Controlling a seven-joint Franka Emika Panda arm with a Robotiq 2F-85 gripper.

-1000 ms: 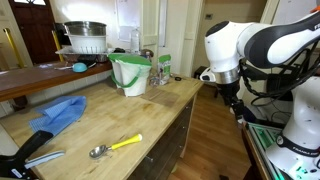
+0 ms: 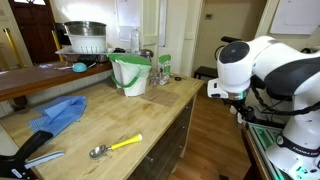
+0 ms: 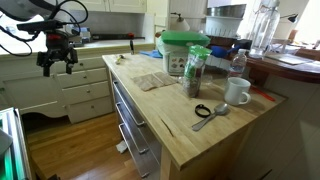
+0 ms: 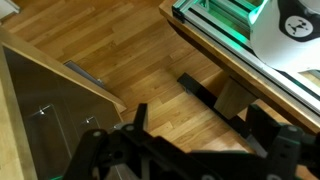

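My gripper [image 3: 58, 68] hangs beside the wooden counter, over the floor, away from everything on the worktop. In the wrist view the gripper is open, its two dark fingers wide apart with only wooden floor between them. On the counter [image 2: 150, 105] lie a spoon with a yellow handle [image 2: 127, 142] and a crumpled blue cloth [image 2: 60, 112]. A white tub with a green rim [image 2: 130, 75] stands farther along. At the counter's other end are a white mug [image 3: 237, 91], a metal spoon [image 3: 211, 117] and a black-ringed item [image 3: 202, 110].
A clear bottle [image 3: 238, 64] and a green-topped container [image 3: 195, 70] stand near the tub. A shelf with a steamer pot [image 2: 86, 38] runs along the wall. Drawers [image 3: 135, 130] line the counter's front. The middle of the worktop has free room.
In exterior view 1 the arm has shifted to the right and somewhat lower in the picture. The things on the counter have stayed where they were.
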